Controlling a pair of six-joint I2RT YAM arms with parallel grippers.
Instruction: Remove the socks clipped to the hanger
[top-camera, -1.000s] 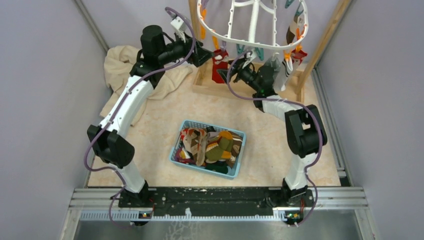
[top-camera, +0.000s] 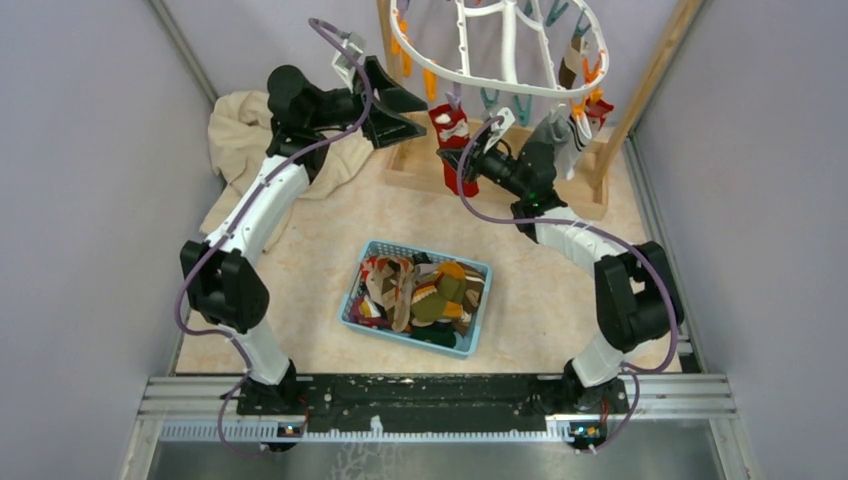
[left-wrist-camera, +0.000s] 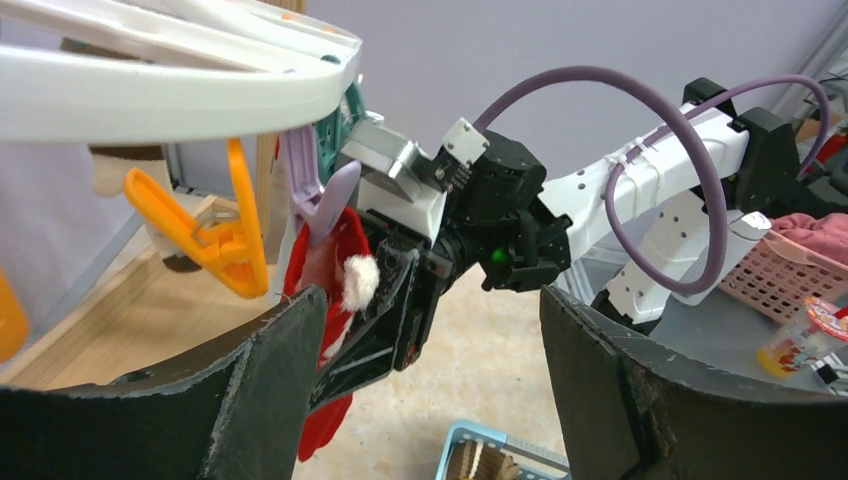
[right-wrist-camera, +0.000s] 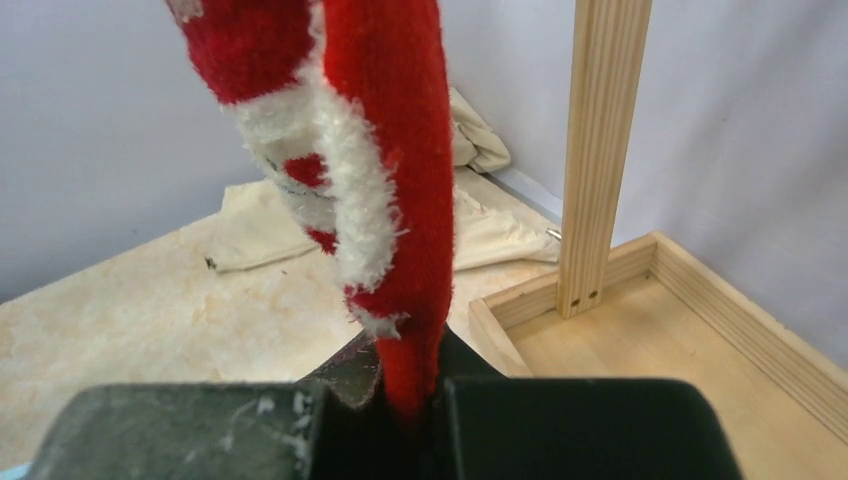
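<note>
The red and white sock (top-camera: 452, 135) hangs from the white hanger (top-camera: 510, 84), a purple clip (left-wrist-camera: 322, 190) at its top edge. My right gripper is shut on the sock's narrow lower part; red cloth shows between its fingers. Left of the sock in the top view, my left gripper (top-camera: 420, 114) stands open with nothing held. Its two dark fingers (left-wrist-camera: 245, 390) are spread apart in the left wrist view, with the sock and right gripper beyond them. Further right on the hanger hang a grey sock (top-camera: 548, 130) and other socks.
A blue basket (top-camera: 478, 315) full of socks and cloth stands mid-table. Orange clips (left-wrist-camera: 215, 235) hang empty at the hanger's left side. Wooden posts and a tray base (top-camera: 415, 175) support it. Beige cloth (top-camera: 237, 140) lies at left; table around the basket is clear.
My right gripper has shut on the sock and moved toward the front and slightly up, drawing its lower end toward the front. My left gripper has moved a little and opened wider. The hanger has shifted slightly left.
</note>
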